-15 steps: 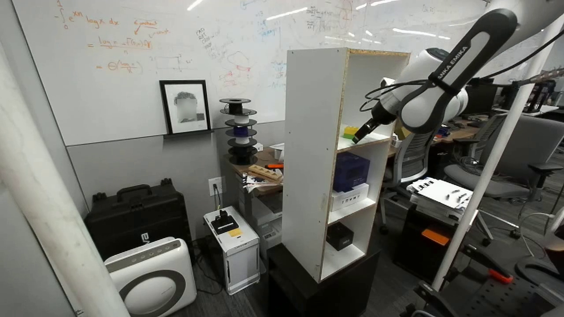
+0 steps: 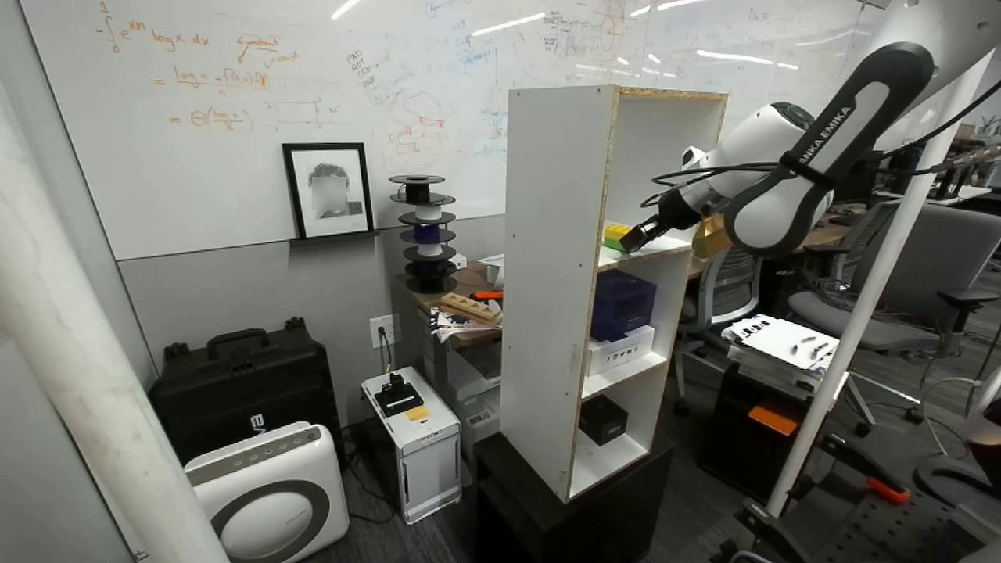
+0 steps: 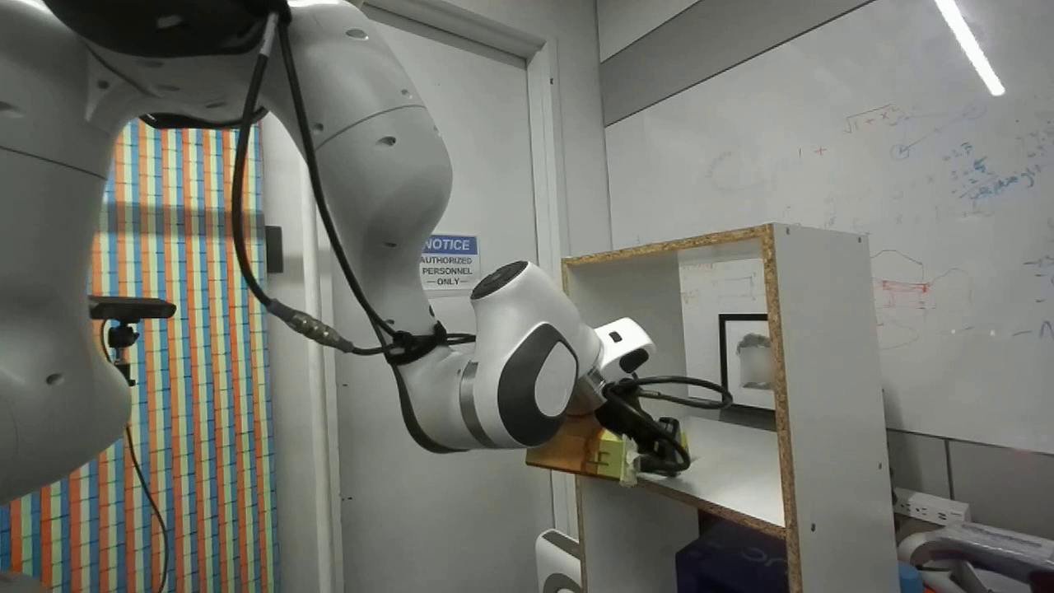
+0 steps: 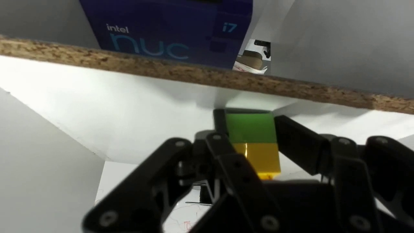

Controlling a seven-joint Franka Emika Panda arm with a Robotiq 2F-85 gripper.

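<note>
A block, green on one part and yellow on the other [image 4: 251,128], is between the two black fingers of my gripper. One finger lies along each side of it in the wrist view, and the fingers are shut on it. In exterior view 1 the block [image 2: 615,231] is at the upper shelf [image 2: 658,245] of the white bookcase, near the middle of the shelf's width, with the gripper [image 2: 633,240] reaching in from the right. The hand hides most of the block in exterior view 2. Whether its underside touches the shelf is unclear.
Below that shelf, a dark blue Intel NUC box [image 2: 622,305] stands on a white box [image 2: 619,350]. A small black box [image 2: 602,418] occupies the bottom compartment. The bookcase's left side wall [image 2: 554,281] rises beyond a stretch of open shelf beside the fingers. The upper shelf is otherwise bare.
The forearm and wrist have shifted right and lower, and the hand reaches in at a flatter angle. The fingertips remain near the same place, now closer against the block.
</note>
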